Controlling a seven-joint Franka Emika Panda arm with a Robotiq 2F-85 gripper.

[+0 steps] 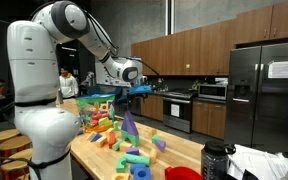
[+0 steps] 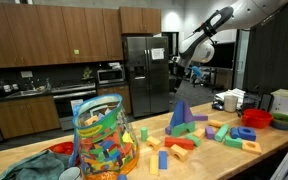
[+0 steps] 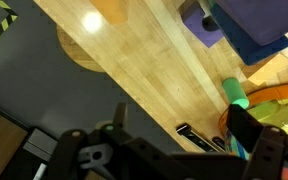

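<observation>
High over the table, my gripper hangs from the white arm with empty air beneath it. In the wrist view the gripper stands open, its two dark fingers wide apart with bare wood and the table's edge between them. Coloured blocks lie scattered on the table, among them a purple cone, green blocks and a blue ring. A clear container with a blue rim, full of blocks, stands at the table's far end from the arm base in exterior view 2.
A red bowl and a black canister stand near the front. White cloth lies to their right. In the wrist view a black marker-like object rests by the container. Floor shows past the table's edge.
</observation>
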